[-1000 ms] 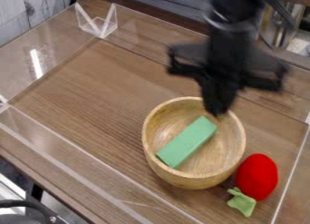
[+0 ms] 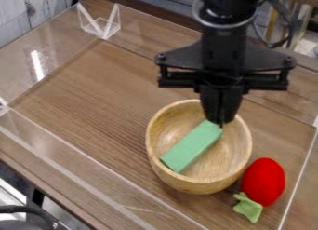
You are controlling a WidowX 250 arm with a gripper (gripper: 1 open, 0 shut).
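Observation:
My gripper (image 2: 222,115) hangs over the back rim of a light wooden bowl (image 2: 168,166), pointing down; its fingertips look shut, with nothing visible between them. A mint-green rectangular block (image 2: 192,146) lies in the bowl. To the right of the bowl sits a red object (image 2: 263,181) with a light green piece (image 2: 247,209) at its lower end.
A clear wire-like holder (image 2: 99,20) stands at the back left. The wooden table (image 2: 81,113) is clear to the left of the bowl. Dark cables or parts (image 2: 25,215) show at the bottom left corner.
My gripper is slightly farther left and lower than a second ago, closer over the bowl. The bowl, block and red object have not moved.

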